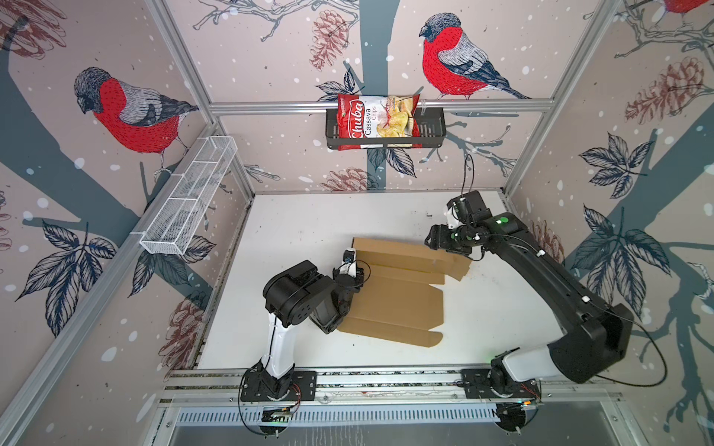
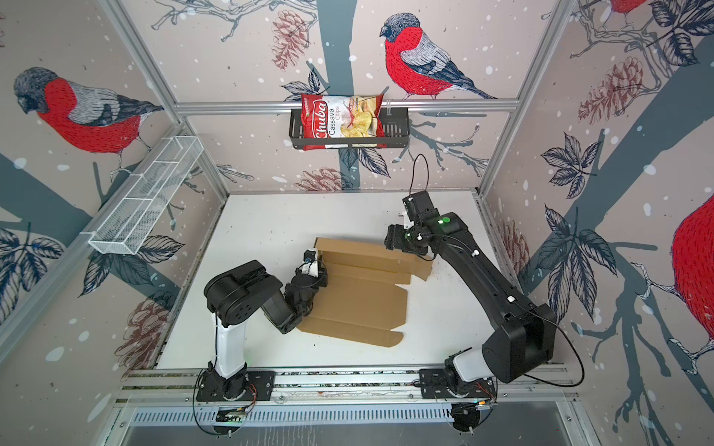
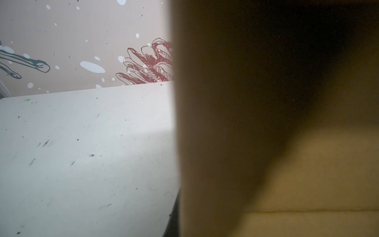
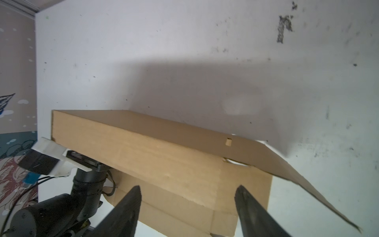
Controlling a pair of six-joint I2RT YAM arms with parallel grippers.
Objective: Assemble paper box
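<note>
A brown cardboard box blank (image 1: 398, 297) lies on the white table, its back wall (image 4: 169, 158) folded up and a side flap (image 4: 284, 165) bent outward at the right end. At the blank's left edge is my left gripper (image 2: 311, 269), low against the cardboard; its fingers are hidden behind cardboard in the left wrist view, where a cardboard panel (image 3: 315, 177) fills the right half. Over the right end of the back wall hangs my right gripper, its two fingers (image 4: 126, 213) spread apart with bare space between them. It does not grip the cardboard.
Table room (image 1: 297, 223) is free behind the blank and at its right. A black shelf basket (image 1: 438, 137) with a chips bag (image 1: 379, 119) hangs on the back wall. At left is a white wire basket (image 1: 186, 200).
</note>
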